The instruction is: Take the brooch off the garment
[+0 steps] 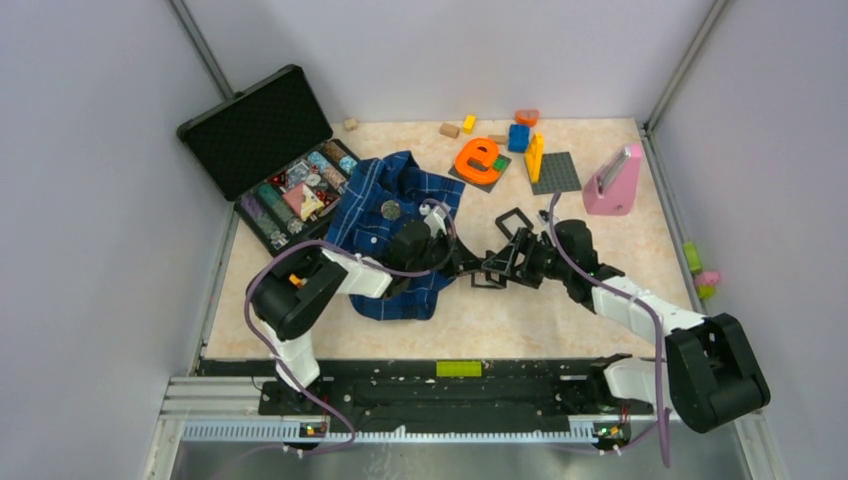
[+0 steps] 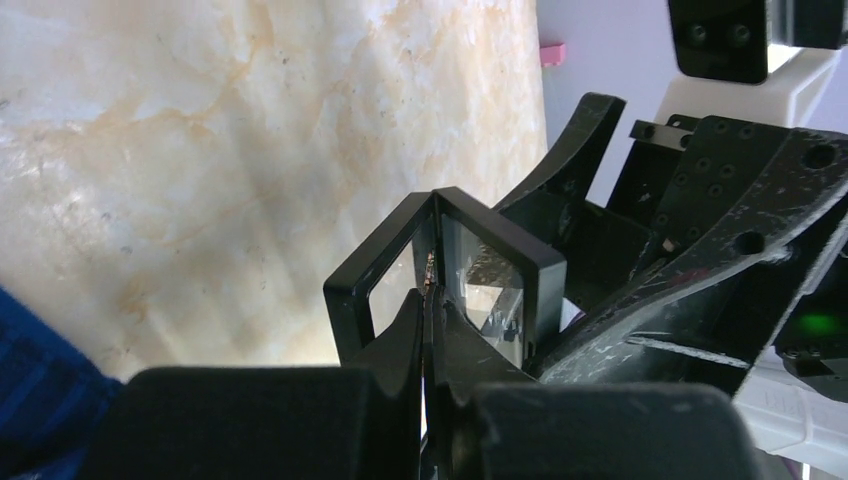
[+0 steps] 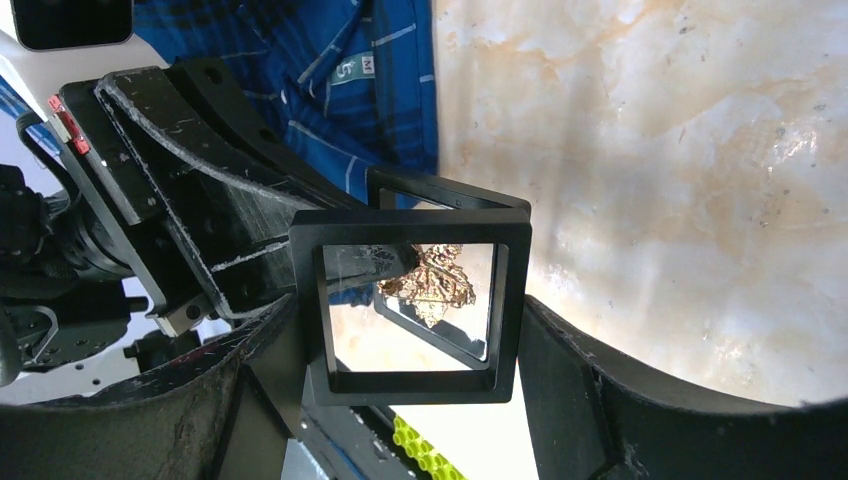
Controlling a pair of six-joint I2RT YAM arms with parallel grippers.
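The gold brooch sits at the tip of my left gripper (image 1: 472, 266), which is shut on it; only a sliver of gold shows in the left wrist view. It is between the two parted halves of a black-rimmed clear case (image 3: 412, 388). My right gripper (image 1: 500, 262) is shut on the near half of that case, a finger at each side. To the left, the blue checked garment (image 1: 405, 305) lies spread on the table, partly hidden under my left arm. A round patterned piece (image 1: 390, 210) rests on its upper part.
A black frame (image 1: 513, 222) lies just behind my right gripper. An open black case (image 1: 262, 222) with several small items stands at the back left. Toys, including an orange one (image 1: 478, 160), and a pink stand (image 1: 613, 185) are at the back. The front middle is clear.
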